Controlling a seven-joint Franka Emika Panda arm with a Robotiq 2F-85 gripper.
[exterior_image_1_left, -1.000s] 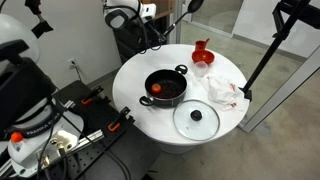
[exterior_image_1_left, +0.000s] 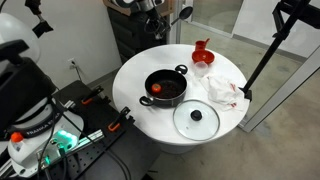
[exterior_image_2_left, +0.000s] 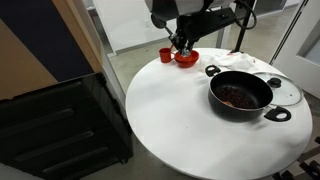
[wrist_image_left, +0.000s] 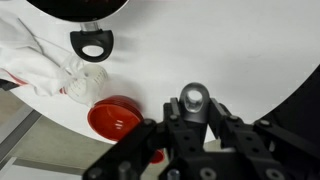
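Note:
At the far side of the round table my gripper (exterior_image_1_left: 156, 28) hangs raised above the surface. In the wrist view the gripper is shut on a utensil with a rounded metallic end (wrist_image_left: 194, 98), seen nearly end-on. A dark round part (exterior_image_1_left: 185, 14) shows beside the gripper in exterior view 1; whether it belongs to the utensil is unclear. The black pot (exterior_image_2_left: 241, 95) stands uncovered on the table, with dark contents and a small red object (exterior_image_1_left: 156, 88) inside. Its handle (wrist_image_left: 92, 42) appears at the wrist view's upper left.
A red bowl (exterior_image_1_left: 203, 57) and a red cup (exterior_image_1_left: 201, 44) stand near the far edge. A white cloth (exterior_image_1_left: 222, 95) and a glass lid (exterior_image_1_left: 196, 121) lie beside the pot. Bare tabletop (exterior_image_2_left: 175, 120) spreads across the other side.
The arm has shifted farther back and slightly right in exterior view 1, still holding the utensil. The pot, lid, bowl, cup and cloth have stayed in place.

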